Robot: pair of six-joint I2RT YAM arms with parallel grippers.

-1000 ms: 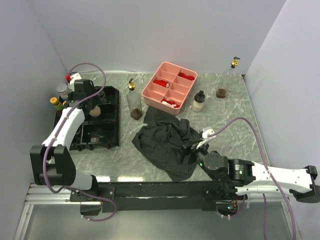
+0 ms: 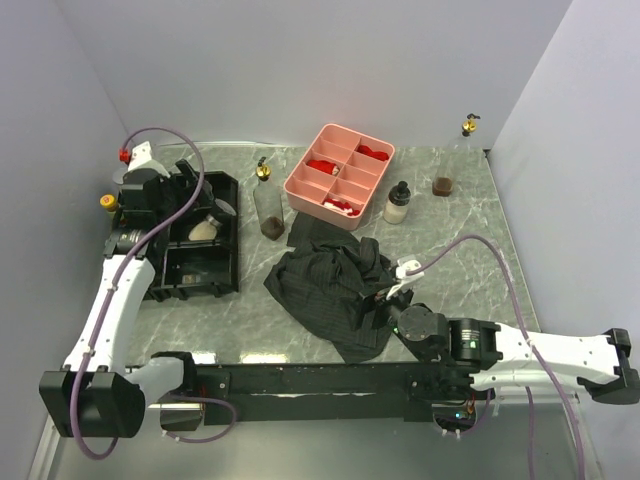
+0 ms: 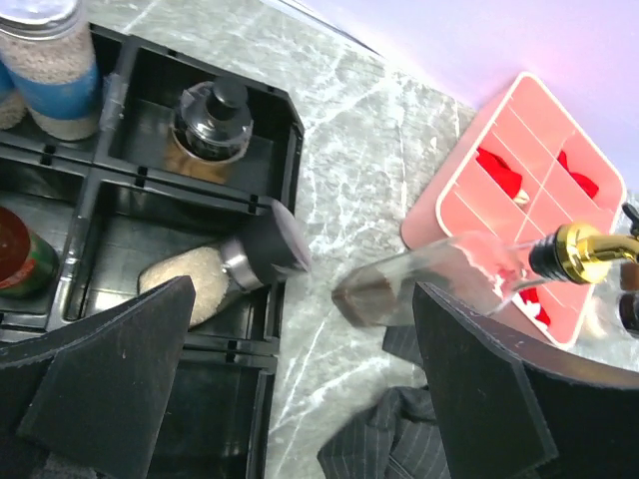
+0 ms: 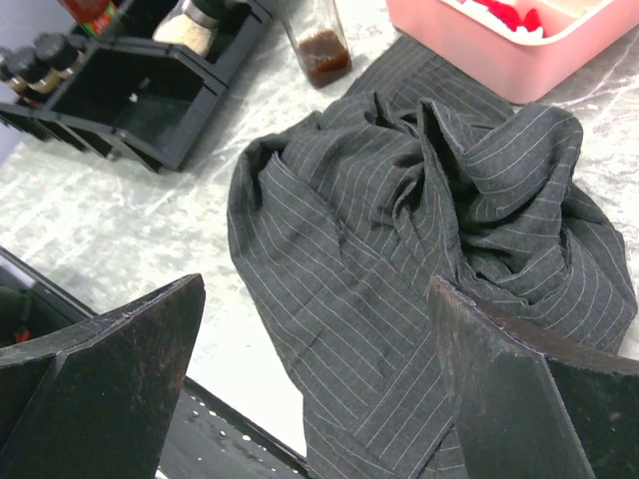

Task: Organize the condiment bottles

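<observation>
The black divided rack (image 2: 228, 260) stands at the left, holding several condiment bottles. One shaker bottle with a dark cap (image 3: 268, 244) leans in its compartment, tilted, its cap over the rack's right rim. Above it my left gripper is open with nothing between its fingers. Another dark-capped bottle (image 3: 213, 122) stands in the compartment behind. On the counter are a tall glass bottle with a gold spout (image 2: 268, 205), a dark-capped white bottle (image 2: 397, 203) and a second gold-spouted bottle (image 2: 444, 178). Over the cloth, my right gripper stands open and empty.
A pink compartment box (image 2: 308, 205) with red items sits at the back middle. A crumpled dark striped cloth (image 2: 325, 290) covers the counter's centre. Bare counter (image 2: 465, 240) shows at the right.
The shaker bottle stood upright a second ago and is now tilted to the right. My left arm has shifted forward and left over the rack. The right arm has barely moved.
</observation>
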